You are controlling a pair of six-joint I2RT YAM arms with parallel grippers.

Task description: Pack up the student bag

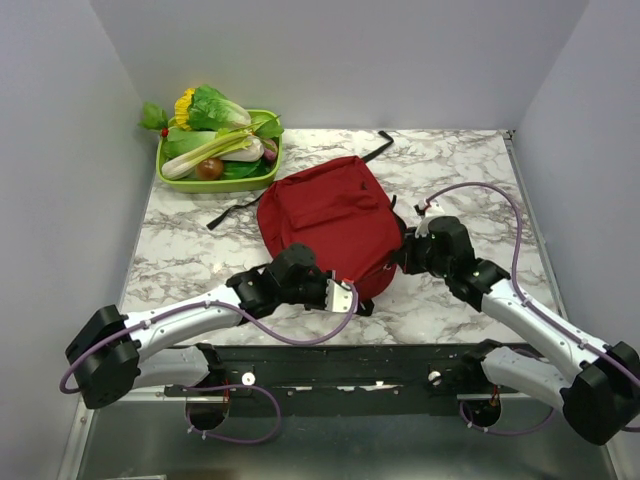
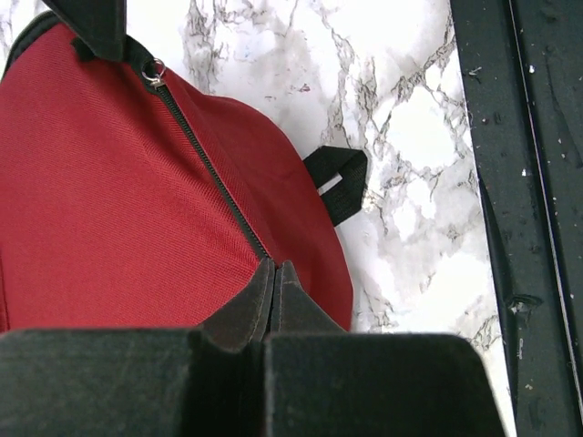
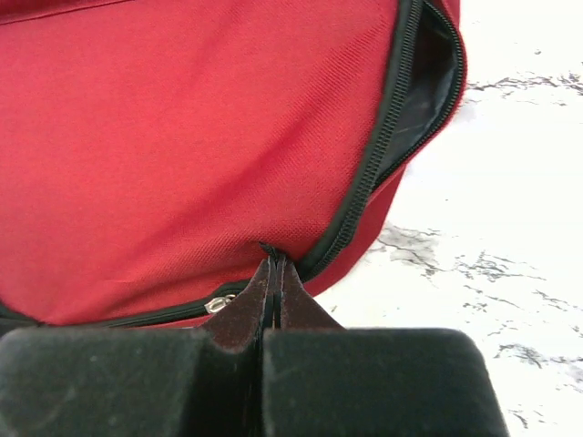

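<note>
The red bag (image 1: 330, 210) lies flat on the marble table, its zipped edge toward me. My right gripper (image 1: 392, 260) is at the bag's right corner, shut on what looks like the black zipper pull (image 3: 268, 248). Metal of the slider (image 3: 219, 303) shows beside its fingertips. Beyond the slider, toward the bag's right side, the zipper (image 3: 433, 91) gapes. From the left fingers to the slider ring (image 2: 155, 70), the zipper (image 2: 205, 159) runs closed. My left gripper (image 1: 333, 281) is shut at the front edge, tips against the zipper, nothing visible between them.
A green basket (image 1: 277, 165) of vegetables stands at the back left. Black straps (image 1: 380, 148) stick out behind the bag, and a small black loop (image 2: 342, 182) juts from its front. Bare marble (image 1: 470, 190) lies to the right.
</note>
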